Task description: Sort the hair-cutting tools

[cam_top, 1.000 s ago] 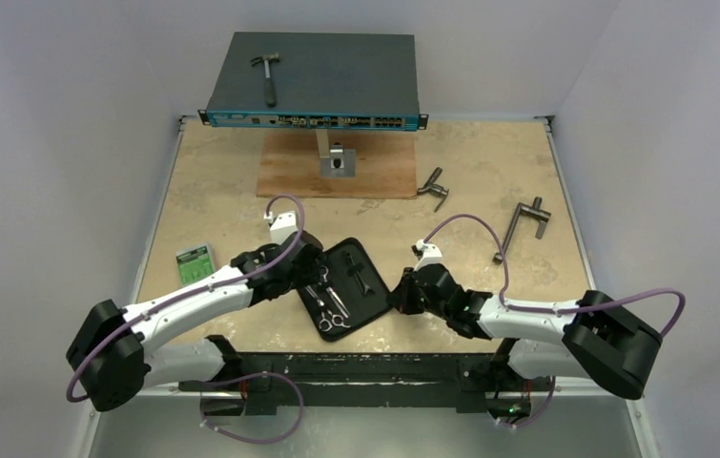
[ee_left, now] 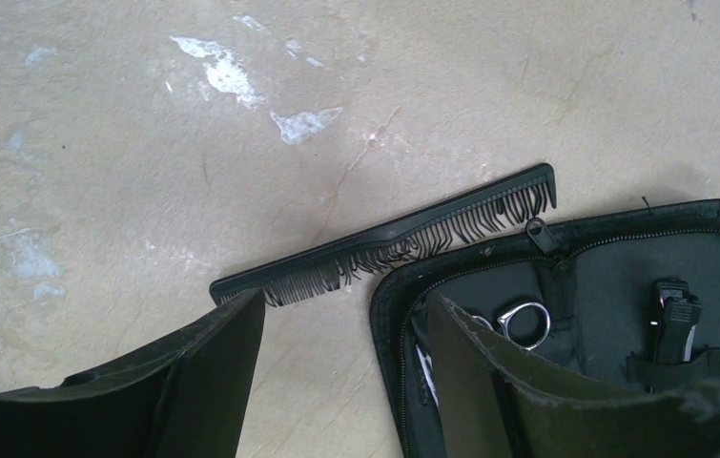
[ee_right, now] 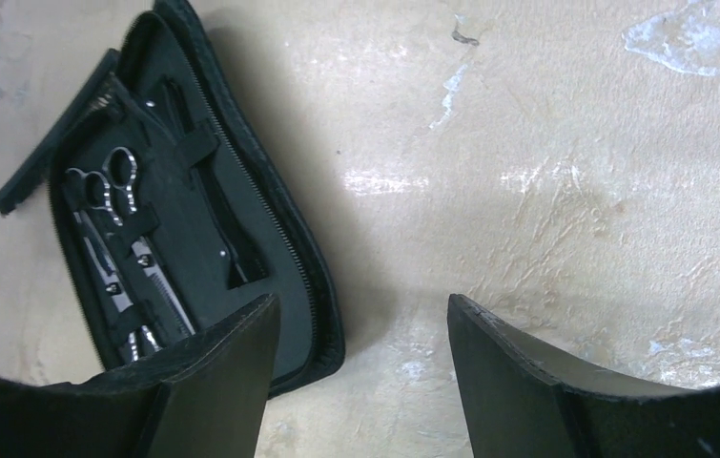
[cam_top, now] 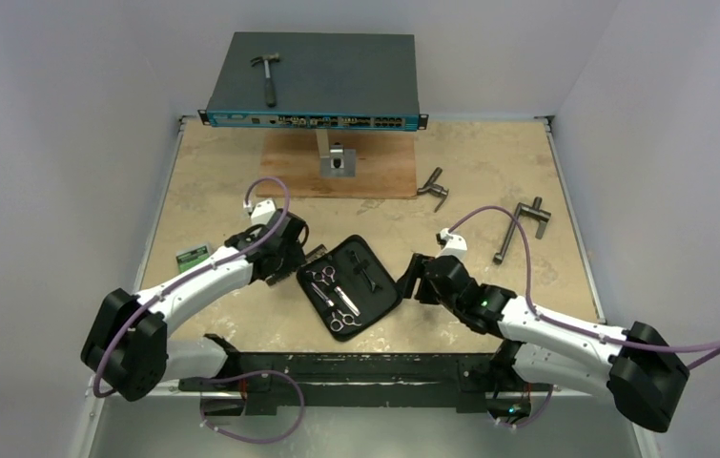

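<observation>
The black zip case [cam_top: 380, 274] lies open near the front middle of the table. Strapped in it are two pairs of scissors [ee_right: 120, 250] and a razor-like black tool [ee_right: 208, 186]. A black comb [ee_left: 384, 234] rests outside, against the case's left edge, teeth facing the case. Over the comb's near end hangs my left gripper, open and empty; one fingertip overlaps the case in the left wrist view. My right gripper is open beside the case's right corner, with bare table between its fingers. From above, the left arm partly covers the comb [cam_top: 316, 253].
A green board [cam_top: 193, 259] sits left of the left arm. Metal pipe pieces [cam_top: 524, 229] lie at the right. At the back, a rack unit [cam_top: 327, 76] carries a hammer [cam_top: 268, 80]. Table right of the case is free.
The case has shifted slightly to the right. My left gripper moved left off the case. My right gripper has come away from the case's corner and moved to the right.
</observation>
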